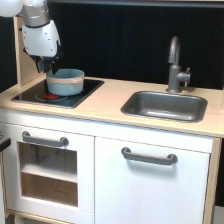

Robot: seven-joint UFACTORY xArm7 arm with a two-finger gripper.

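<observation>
A blue-grey pot (pixel 66 87) stands upright on the black hob (pixel 93 87) at the left of the counter. Above its left side hangs my white arm, and the dark gripper (pixel 44 67) at the arm's lower end is right by the pot's left rim. At this size I cannot make out whether the fingers touch the rim or are apart from it, nor whether anything is between them.
To the right, a metal sink (pixel 165 104) is set into the wooden counter (pixel 112 97), with a tall grey faucet (pixel 175 66) behind it. Below are white cabinet doors with dark handles (pixel 149 156). Bare counter separates hob and sink.
</observation>
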